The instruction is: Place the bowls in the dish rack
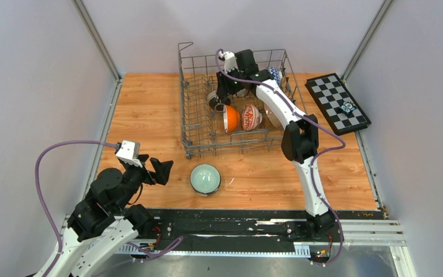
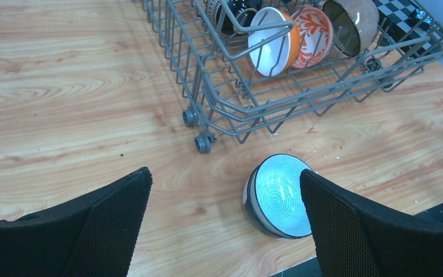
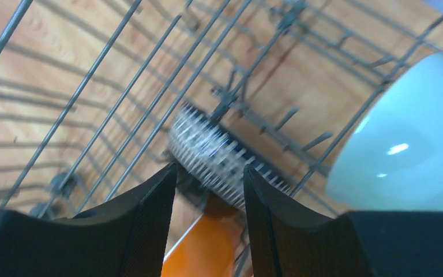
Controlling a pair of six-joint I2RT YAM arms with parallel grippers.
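In the top view a wire dish rack (image 1: 187,133) holds several bowls: a dark patterned bowl (image 3: 219,156), an orange bowl (image 1: 231,118), a red patterned bowl (image 1: 251,117) and others partly hidden by my right arm. A pale green bowl (image 1: 205,178) sits upright on the table in front of the rack. My right gripper is over the dark bowl inside the rack, its fingertips apart, with no clear hold visible; the right wrist view is blurred. My left gripper stands open at the lower left, empty, beside the green bowl.
A chessboard (image 1: 331,98) with a small object on it lies right of the rack. The wooden table (image 1: 144,104) is clear to the left of the rack and at the front right.
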